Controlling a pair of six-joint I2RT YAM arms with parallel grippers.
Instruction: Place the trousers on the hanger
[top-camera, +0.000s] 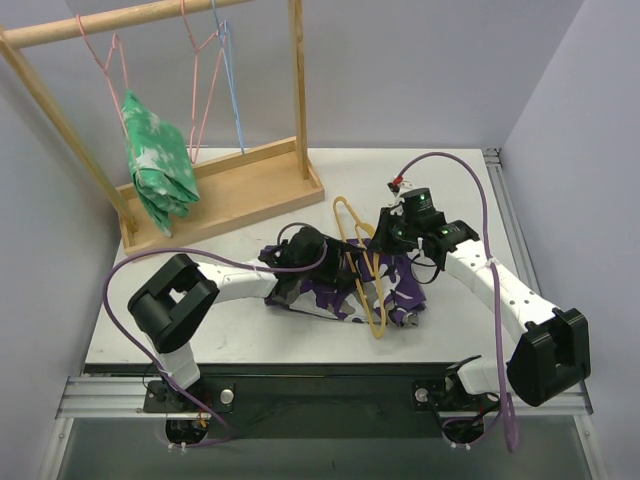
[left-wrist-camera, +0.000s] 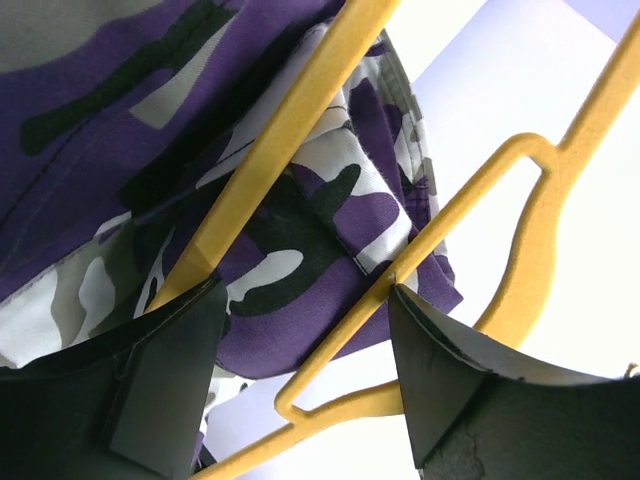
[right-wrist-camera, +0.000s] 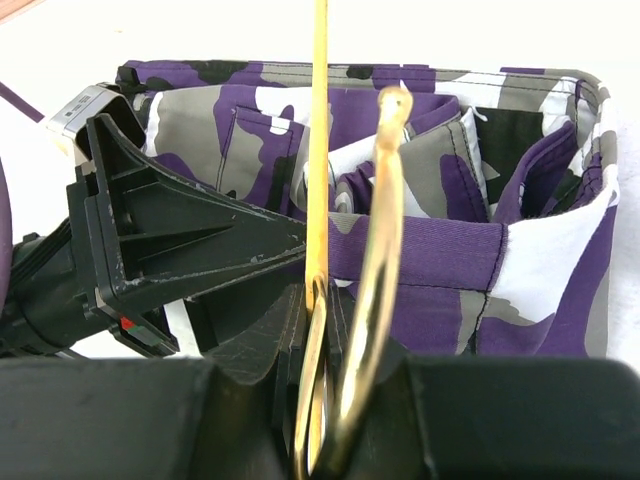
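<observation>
The purple, grey and white camouflage trousers (top-camera: 405, 292) lie bunched on the table. A yellow hanger (top-camera: 379, 300) stretches across them, and my right gripper is shut on it. In the left wrist view my left gripper has its fingers apart. One hanger bar (left-wrist-camera: 295, 125) passes by its left fingertip, another by its right. Folded trouser cloth (left-wrist-camera: 310, 215) shows beyond the gap, held by neither finger as far as I can see. The right wrist view shows the left gripper's side close to the hanger bar (right-wrist-camera: 318, 120), over the trousers (right-wrist-camera: 550, 250).
At the back left stands a wooden rack (top-camera: 255, 185) with pink and blue hangers and a green patterned garment (top-camera: 160, 160). Purple cables loop over both arms. White table (top-camera: 460, 190) is bare at the back right and along the front.
</observation>
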